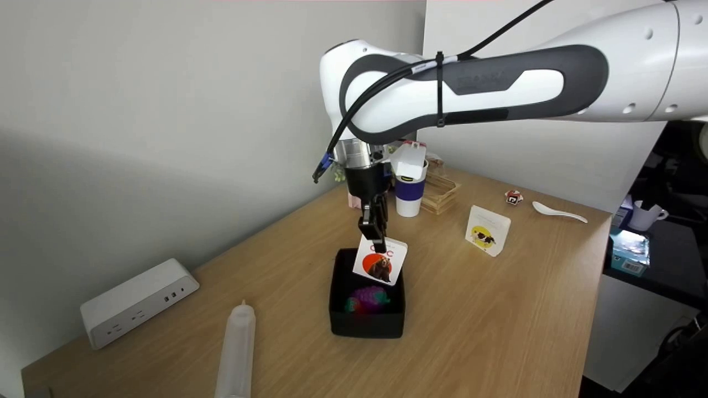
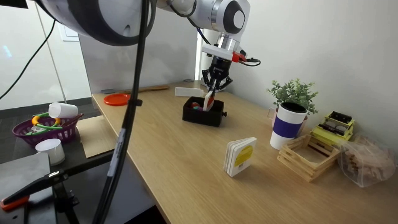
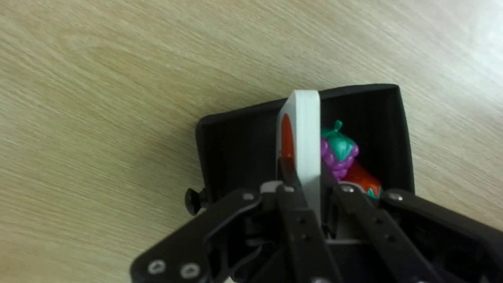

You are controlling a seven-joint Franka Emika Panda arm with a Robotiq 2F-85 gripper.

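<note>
My gripper is shut on a small white board book (image 1: 380, 261) with a brown bear on a red circle. It holds the book by its upper part, tilted, over the back part of a black box (image 1: 366, 325). From the wrist view, the book's white edge (image 3: 309, 127) runs between the fingers, across the middle of the box. In exterior view 2 the book's lower end drops behind the box's near wall; whether it touches the bottom cannot be told. Inside the box lie a purple toy grape bunch (image 3: 337, 158) and a red toy fruit (image 3: 360, 177).
A second board book (image 1: 488, 230) with a cow stands upright on the table. Behind are a cup with a purple band (image 2: 289, 127) and a wooden crate (image 2: 309, 156). A clear bottle (image 1: 237, 351) lies left of the box. Bare table lies to the box's right.
</note>
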